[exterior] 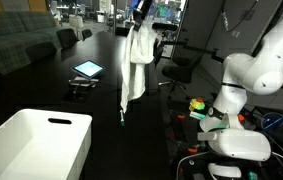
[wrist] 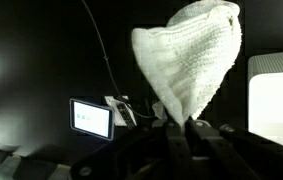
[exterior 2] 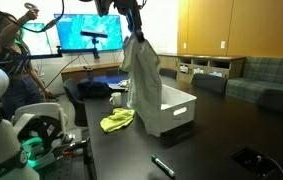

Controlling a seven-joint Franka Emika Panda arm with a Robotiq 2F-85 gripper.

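Note:
A pale grey-white cloth [exterior: 136, 65] hangs in long folds from my gripper [exterior: 138, 20], which is shut on its top end. In exterior view 2 the cloth [exterior 2: 149, 90] dangles from the gripper [exterior 2: 135, 28] in front of the white box [exterior 2: 178, 108], partly hiding it. Its lower end looks close to the table, but whether it touches cannot be told. From the wrist view, the cloth [wrist: 189, 60] is bunched at the gripper and spreads out below it.
The open white box [exterior: 41, 140] stands on the dark table. A green marker [exterior 2: 163, 167] lies near the cloth's lower end. A yellow cloth [exterior 2: 117, 120] rests nearer the arm base. A tablet [exterior: 88, 69] and cables lie farther back. Dark table around the marker is clear.

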